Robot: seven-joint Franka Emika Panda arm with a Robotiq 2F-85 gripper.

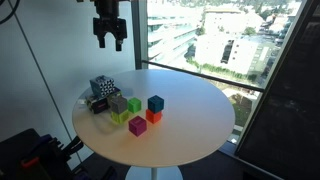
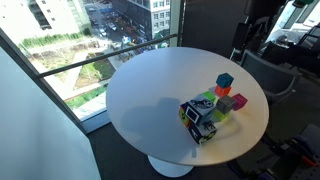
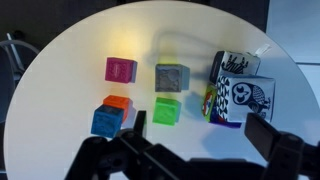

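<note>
My gripper (image 1: pixel 110 45) hangs open and empty, high above the back left of the round white table. On the table, a dark blue block (image 1: pixel 155 103) sits on a red-orange block (image 1: pixel 154 117). A grey block (image 1: pixel 118 104) rests on a yellow-green one (image 1: pixel 119 117), with a bright green block (image 1: pixel 134 104) beside them. By itself stands a magenta block (image 1: pixel 138 125). In the wrist view, the green block (image 3: pixel 167 110) and grey block (image 3: pixel 172 78) lie in the space between my fingers; a box with an owl print (image 3: pixel 247 95) is farther right.
Black-and-white patterned boxes (image 2: pixel 198 121) are stacked near the blocks. Much of the white tabletop (image 2: pixel 145 95) is bare, on the window side. Large windows (image 1: pixel 215 35) border the room.
</note>
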